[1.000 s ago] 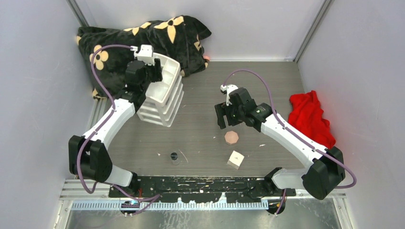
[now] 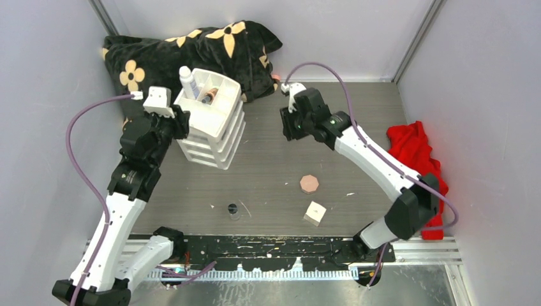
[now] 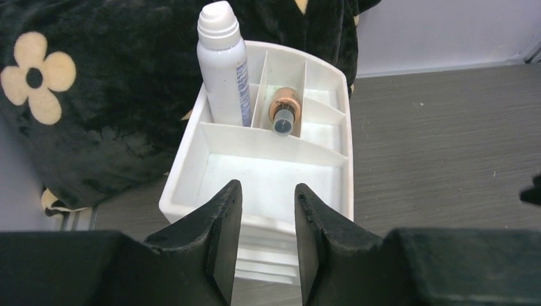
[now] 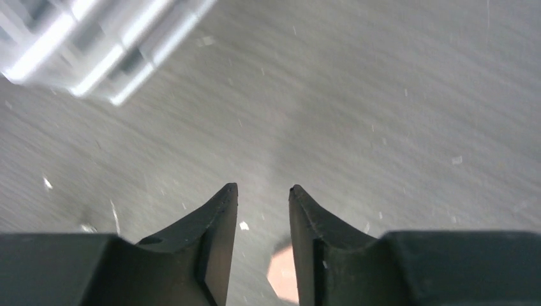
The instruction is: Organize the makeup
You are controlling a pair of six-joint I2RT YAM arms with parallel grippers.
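A white organizer (image 2: 217, 134) stands at back left, its top holding a white spray bottle (image 3: 223, 83) and a copper bottle with grey cap (image 3: 284, 111) in compartments. My left gripper is over its front, fingers narrowly apart, nothing visible between. My right gripper hangs over mid-table, fingers likewise narrowly apart and empty to view. On the table lie a pink octagonal compact (image 2: 309, 183), a small dark-topped container (image 2: 233, 210) and a cream square box (image 2: 314, 212).
A dark flowered cushion (image 2: 217, 44) lies behind the organizer, a red cloth (image 2: 408, 143) at the right wall. The table's middle and back right are clear.
My left gripper has drawn back left and down from the organizer's top, uncovering the bottles. The right gripper has moved back and left, its fingers closer together.
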